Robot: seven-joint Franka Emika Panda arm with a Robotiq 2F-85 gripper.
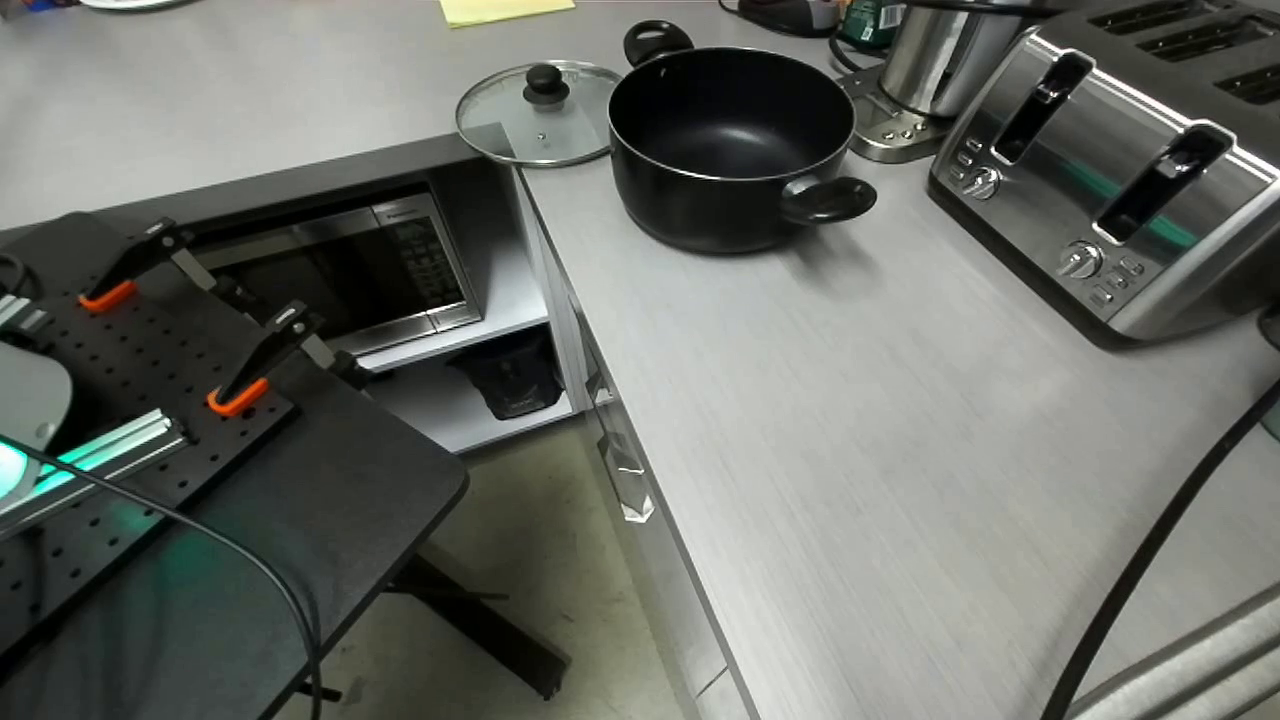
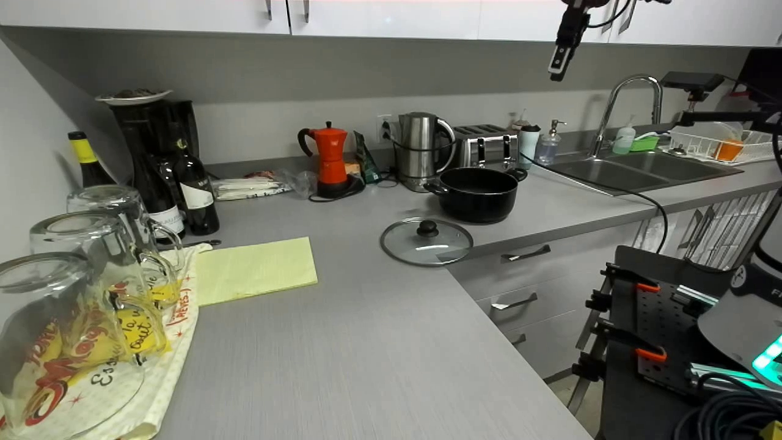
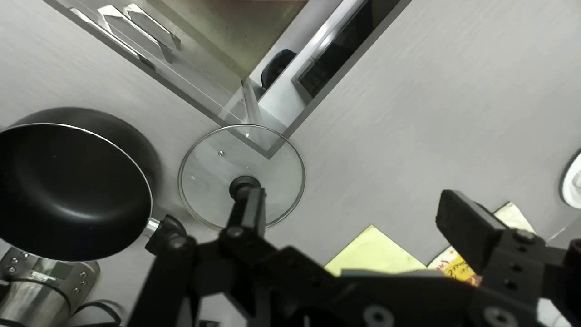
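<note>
A black two-handled pot [image 1: 732,198] stands uncovered on the grey counter, and its inside looks empty. Beside it lies a round glass lid [image 2: 410,248] with a black knob [image 2: 427,228], knob up, at the counter's inner corner. My gripper [image 2: 557,76] hangs high above the counter in exterior view 2. In the wrist view the fingers [image 3: 248,210] are spread wide with nothing between them, and one partly overlaps the lid's knob in the picture. Exterior view 1 does not show the gripper.
A toaster [image 1: 1116,180] and a steel kettle [image 2: 420,146] stand behind the pot. Glass mugs [image 2: 80,308] and a yellow cloth [image 2: 256,270] occupy the counter's left side. A black cable [image 1: 1152,540] crosses the right side. The counter's middle is bare.
</note>
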